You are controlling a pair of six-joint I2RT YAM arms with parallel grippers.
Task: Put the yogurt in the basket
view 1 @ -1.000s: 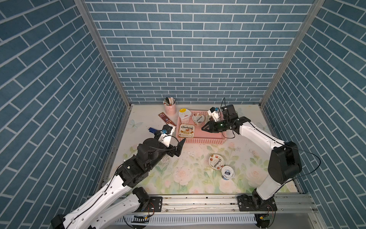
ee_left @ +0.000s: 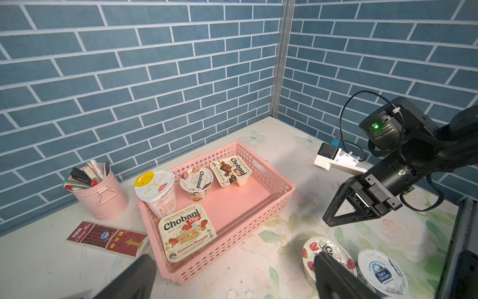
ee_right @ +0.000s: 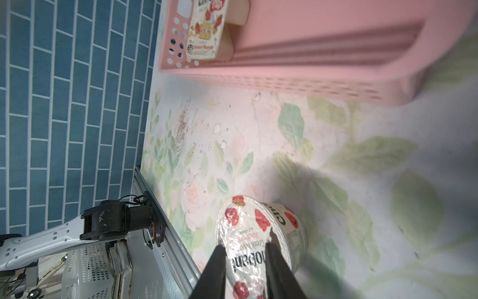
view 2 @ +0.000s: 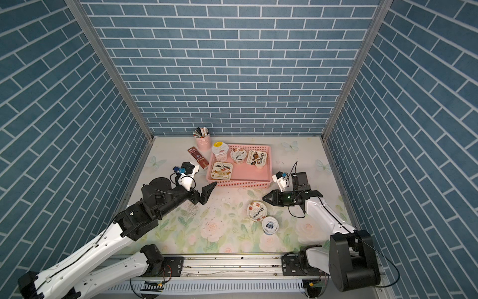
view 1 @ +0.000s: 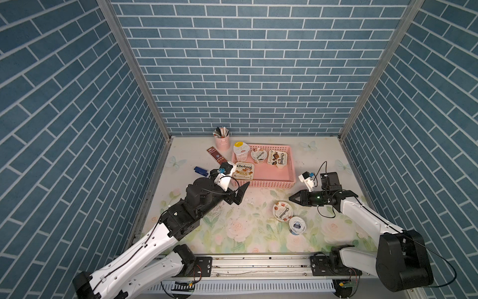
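Note:
The pink basket [view 1: 272,183] holds several yogurts: a tall white cup with a yellow-marked lid [ee_left: 155,185], a small round Chobani cup [ee_left: 196,182], a chocolate Chobani flip [ee_left: 231,170] and a Strawberry Shortcake flip [ee_left: 187,232]. Outside it, on the table, stand a round strawberry Chobani tub [view 1: 282,211] and a Dairy Farmers cup [view 1: 297,226], side by side. My right gripper [view 1: 292,199] is above and just right of the strawberry tub, part open, its fingers empty. Left of the two tubs, in front of the basket, my left gripper [view 1: 243,191] hangs open and empty.
A pink pot of utensils [ee_left: 102,191] stands left of the basket, beside a red packet [ee_left: 107,238]. Near the left arm lies a dark blue item [view 1: 201,171]. The table's right rear is clear.
My right arm has drawn back from over the basket, down and to the right, toward the two loose tubs. The left gripper has shifted slightly right.

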